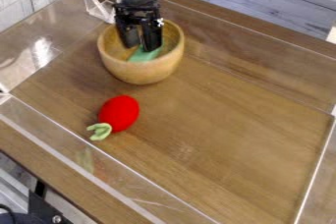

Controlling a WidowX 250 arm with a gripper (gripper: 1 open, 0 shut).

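Note:
A wooden bowl [161, 64] sits toward the upper left of the table, a green object [144, 55] inside it. My black gripper [140, 37] reaches down from the top into the bowl, over the green object and partly hiding it; it appears open, and whether it touches the object cannot be seen clearly. A red vegetable or toy with a pale green stem [118, 112] lies below the bowl.
The wooden table [237, 140] is bare across the right and lower right. A pale edge runs along the left and right sides, and pale boards stand behind.

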